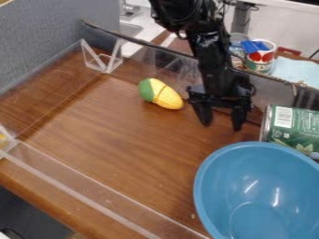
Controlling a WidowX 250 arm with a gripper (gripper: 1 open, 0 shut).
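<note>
My black gripper [221, 114] hangs low over the wooden tabletop [125, 159], with its two fingers apart and nothing visible between them. To its left, a yellow and green toy vegetable [162, 94] lies on its side, apart from the fingers.
A blue bowl [258, 191] fills the front right, with a green can [294, 131] behind it. Cans [259, 58] and a pale blue cloth [299, 74] are beyond the clear barrier at the back. The middle and left of the tabletop are clear.
</note>
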